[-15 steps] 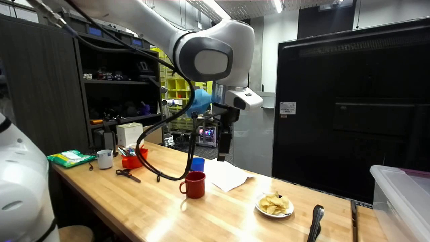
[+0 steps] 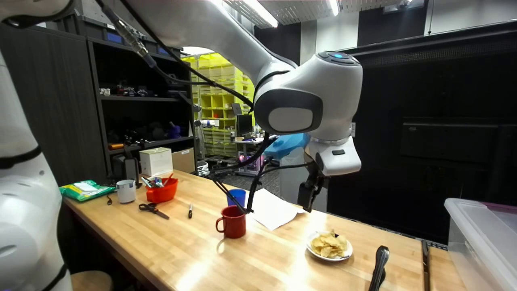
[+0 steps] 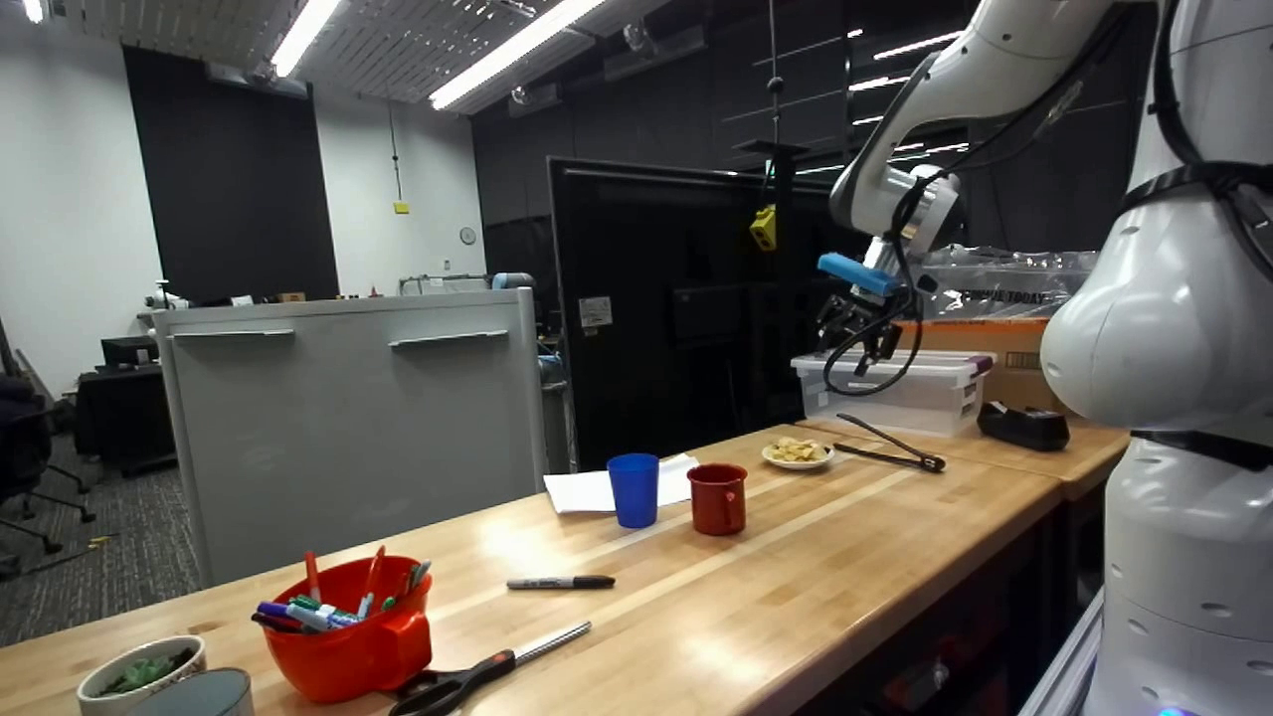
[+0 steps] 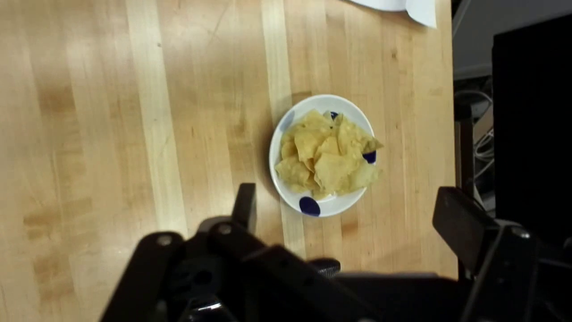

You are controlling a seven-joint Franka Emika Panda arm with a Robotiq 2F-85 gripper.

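My gripper stands open above the table, its two dark fingers wide apart with nothing between them. In the wrist view, a white plate with dark blue spots (image 4: 309, 206) lies below, its pile of yellow chips (image 4: 327, 153) mostly beyond the fingertips. From the first exterior side, the gripper (image 2: 310, 196) hangs clearly above and a little left of the chips (image 2: 329, 244). The second exterior view has the chips (image 3: 796, 449) near the table's far edge, with the gripper higher up, partly hidden by cables.
Black tongs (image 2: 379, 269) lie to the right of the plate, before a clear plastic bin (image 2: 477, 252). A red mug (image 2: 234, 222), a blue cup (image 2: 237, 197) and white paper (image 2: 271, 208) are on the left. Bare table separates mug and plate.
The arm has swung right and somewhat lower, bringing the gripper from above the paper toward the plate. Table objects have stayed in place.
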